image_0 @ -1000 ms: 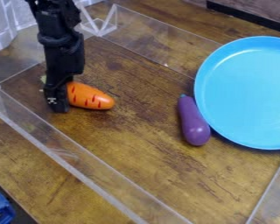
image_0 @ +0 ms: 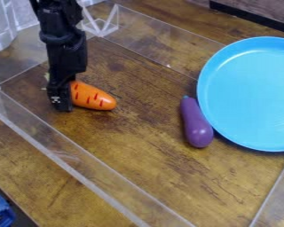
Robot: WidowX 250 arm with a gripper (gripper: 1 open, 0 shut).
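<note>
An orange toy carrot (image_0: 92, 97) with dark markings lies on the wooden table at the left, its top end at the gripper. The black gripper (image_0: 60, 96) is lowered to the table over that end; whether its fingers are open or shut on the carrot is hard to tell. A purple toy eggplant (image_0: 195, 122) lies to the right of the middle, apart from the carrot.
A large blue plate (image_0: 257, 93) fills the right side. Clear plastic walls border the work area on several sides. A blue object (image_0: 0, 211) sits at the bottom left corner. The middle of the table is clear.
</note>
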